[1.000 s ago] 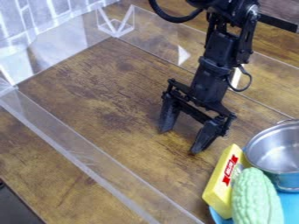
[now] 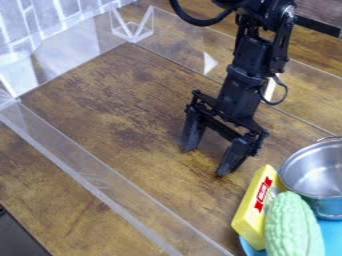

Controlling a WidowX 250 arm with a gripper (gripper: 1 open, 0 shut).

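Observation:
My black gripper point(image 2: 214, 145) is low over the bare wooden board in the middle of the camera view, its two fingers spread apart with only wood visible between them. Below and right of it lie a yellow box point(image 2: 253, 214) and a green corn-like toy point(image 2: 291, 228). A metal pot point(image 2: 317, 167) sits at the right edge.
The left half of the wooden board point(image 2: 94, 120) is clear. Transparent strips border it at top and lower left. A blue object point(image 2: 315, 247) lies under the green toy at the bottom right corner. A small pale object point(image 2: 270, 88) is behind the arm.

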